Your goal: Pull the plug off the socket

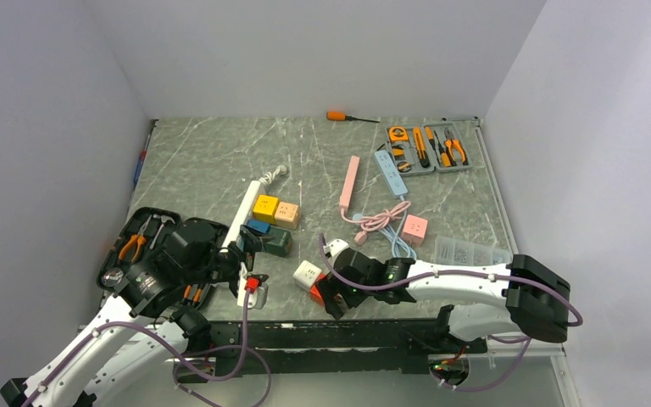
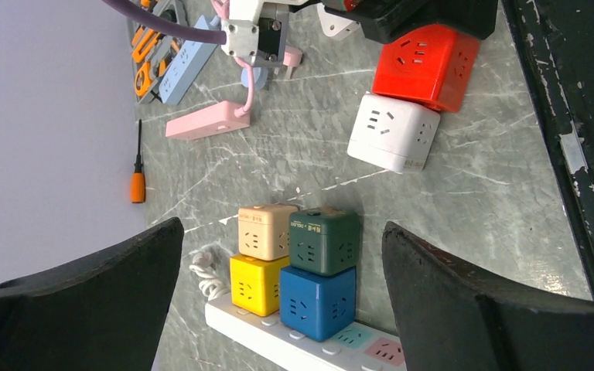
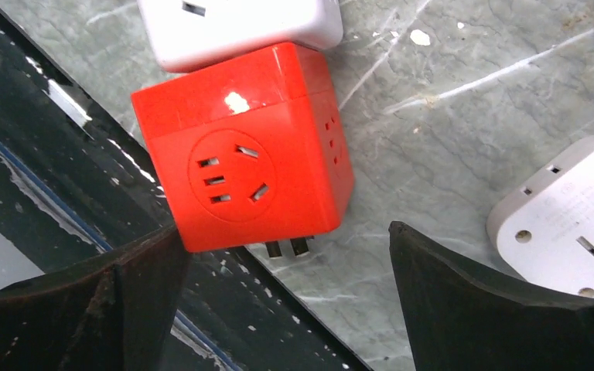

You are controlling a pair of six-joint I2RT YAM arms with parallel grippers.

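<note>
In the right wrist view a red cube socket [image 3: 251, 162], its dark plug prongs showing at the bottom, sits at the table's front edge against a white socket [image 3: 240, 23]. My right gripper is open around its lower part. In the left wrist view the red cube [image 2: 421, 66] and white cube [image 2: 390, 131] lie side by side. My left gripper is open above a white power strip [image 2: 263, 332] with blue [image 2: 317, 301], yellow [image 2: 255, 282], green [image 2: 325, 239] and beige [image 2: 267, 232] cubes.
Pink [image 1: 349, 182] and blue [image 1: 390, 174] power strips with coiled cords lie at centre right. A tool case [image 1: 428, 148], a clear box [image 1: 470, 252] and an orange screwdriver [image 1: 339, 116] are farther off. The back left of the table is clear.
</note>
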